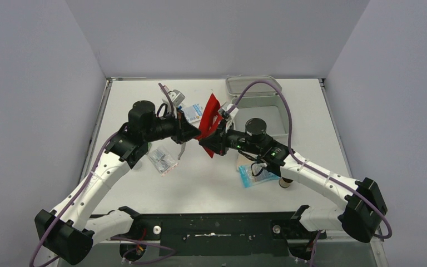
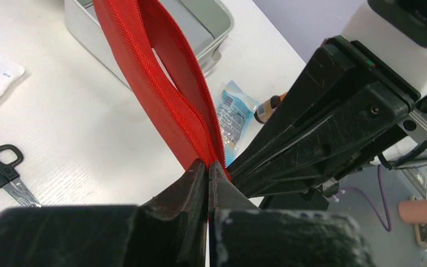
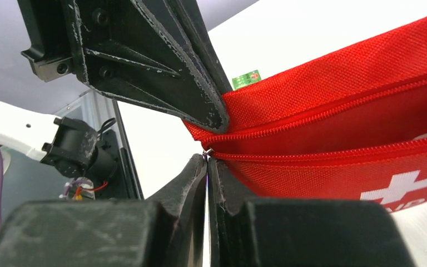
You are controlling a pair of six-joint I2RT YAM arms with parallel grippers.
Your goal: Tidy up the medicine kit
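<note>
A red pouch with a white cross hangs above the table, its zipper open. My left gripper is shut on the pouch's lower corner, a bit of red showing between its fingers. In the right wrist view that corner lies against the left finger. My right gripper is shut, its tips at a small metal zipper pull at the zipper's end. Whether the pull is pinched cannot be made out. The pouch's inside is mostly dark red, with a pale bit showing in the right wrist view.
Behind the right arm stands a grey open box with its lid at the back. A blue packet, a brown bottle, black scissors and a clear bag lie around. The front middle is clear.
</note>
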